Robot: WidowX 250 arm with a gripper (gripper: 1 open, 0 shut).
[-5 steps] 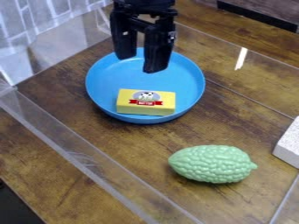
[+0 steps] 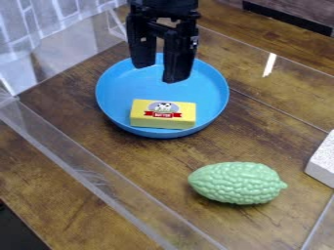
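My black gripper (image 2: 160, 61) hangs from the top of the view over the back part of a round blue plate (image 2: 120, 84), its two fingers apart with nothing visible between them. On the front of the plate lies a yellow butter box (image 2: 162, 113) with a cow picture and a red label, below the gripper and clear of it. A green bumpy vegetable, like a bitter melon (image 2: 237, 183), lies on the wooden table to the front right of the plate.
A white block (image 2: 322, 157) sits at the right edge. Clear plastic walls run along the left and front of the wooden table (image 2: 111, 190). Bare table lies front left and at the back right.
My gripper has shifted very slightly over the plate. The box, plate and vegetable have not moved.
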